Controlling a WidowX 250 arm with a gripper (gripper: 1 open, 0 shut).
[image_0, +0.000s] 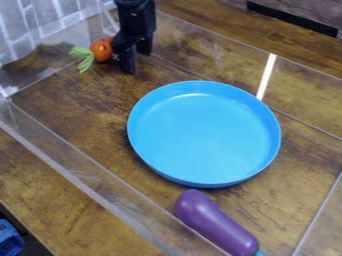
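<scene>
My black gripper is at the upper left, low over the wooden surface, its fingers open just beside an orange toy vegetable with green leaves. A large blue plate lies empty in the middle. A purple eggplant toy lies at the bottom right.
Clear plastic walls edge the wooden work surface, at the left and back. A white strip runs at the upper right. The wood left of the plate is bare. A blue object shows at the lower left corner, outside the wall.
</scene>
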